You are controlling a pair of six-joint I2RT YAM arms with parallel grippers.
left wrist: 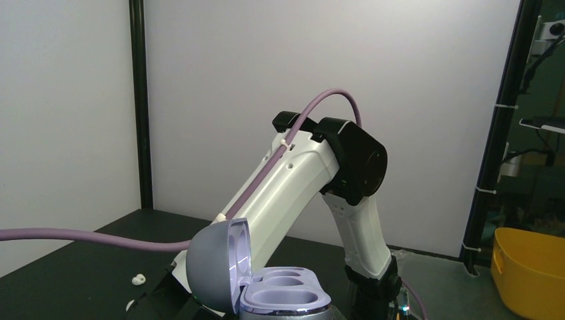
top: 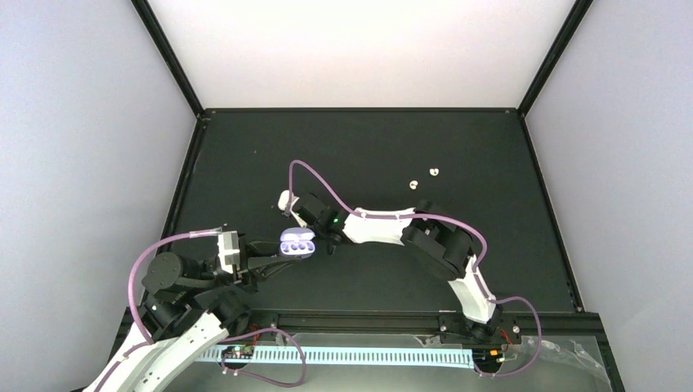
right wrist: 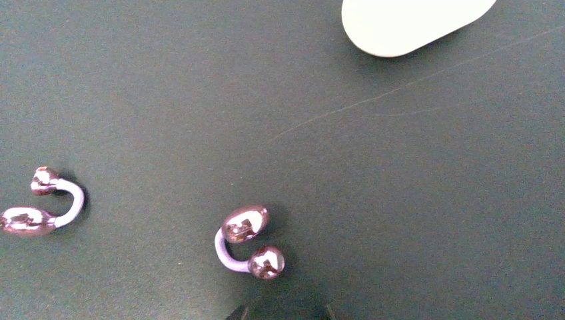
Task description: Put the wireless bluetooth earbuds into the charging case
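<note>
My left gripper (top: 274, 253) is shut on the open lilac charging case (top: 297, 247), held raised with its empty wells showing; in the left wrist view the case (left wrist: 283, 297) fills the bottom centre. Two small earbuds (top: 413, 184) (top: 434, 171) lie on the black table, right of centre in the top view. In the right wrist view two glossy pink earbuds with lilac hooks (right wrist: 243, 223) (right wrist: 30, 220) lie on a dark surface. My right gripper shows only its fingertips at the bottom edge, apart, with nothing seen between them; in the top view its arm hides them.
A white rounded object (right wrist: 406, 20) is at the top of the right wrist view. The right arm (top: 380, 229) stretches across the table beside the case. The back of the table (top: 327, 139) is clear. A yellow bin (left wrist: 533, 273) stands at the right in the left wrist view.
</note>
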